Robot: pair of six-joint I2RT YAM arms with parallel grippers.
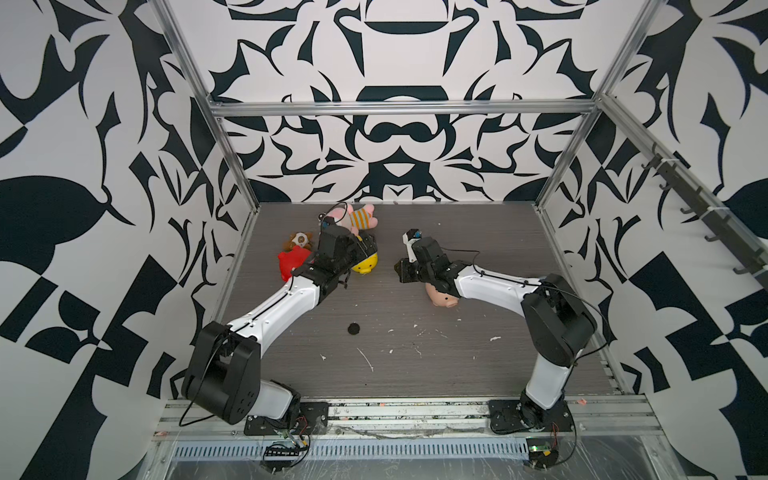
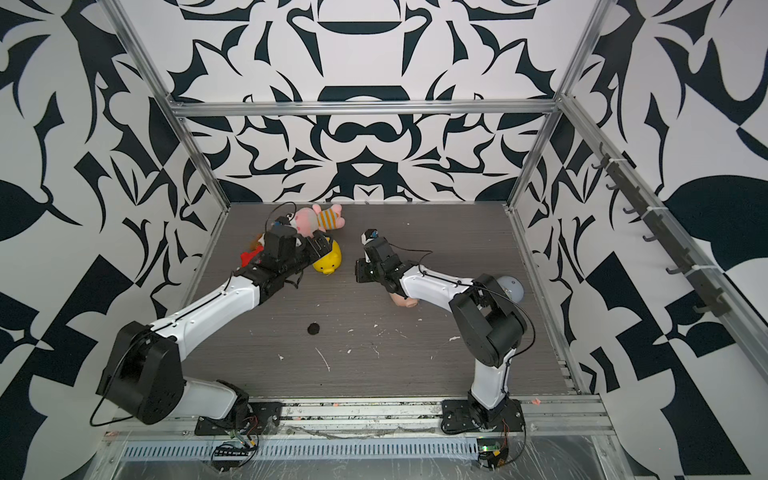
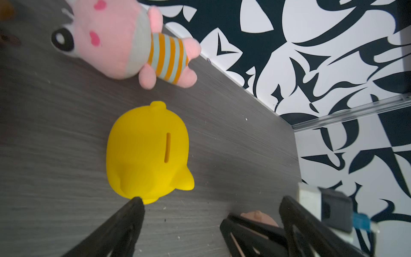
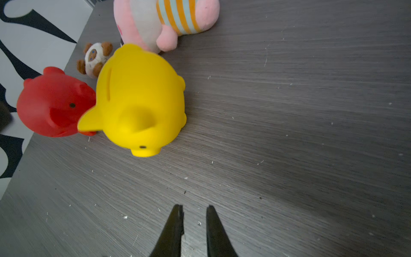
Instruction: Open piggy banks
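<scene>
A yellow piggy bank (image 3: 141, 154) stands upright, slot on top, between my grippers. My left gripper is open above and beside it, nothing seen between its wide-set fingers. In the right wrist view, my right gripper points toward the yellow bank from nearer the viewer; its fingertips show a narrow gap, with nothing visible in it. A red piggy bank (image 4: 53, 105) sits beside the yellow one. A flesh-coloured piggy bank (image 1: 441, 297) is partly hidden under my right arm. A black round disc (image 1: 353, 329) lies on the table.
A pink striped plush (image 3: 111, 42) lies behind the yellow bank, a small brown-and-white plush (image 4: 94, 60) near the red one. A grey round object (image 2: 510, 289) stands at the far right, partly behind the arm. The table's front middle is mostly clear.
</scene>
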